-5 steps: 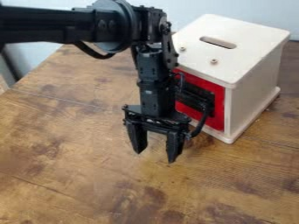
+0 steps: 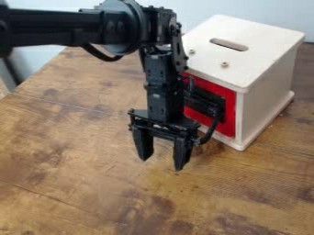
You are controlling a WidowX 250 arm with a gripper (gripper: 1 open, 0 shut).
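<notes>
My black gripper (image 2: 162, 151) points down over the wooden table, in front and left of a pale wooden box, its two fingers apart with nothing visible between them. The box (image 2: 263, 92) has a slot in its flat top and a red panel (image 2: 225, 128) on its front face, partly hidden behind my arm.
The wooden table (image 2: 86, 193) is bare in the foreground and to the left. A pale wall shows behind at the upper left.
</notes>
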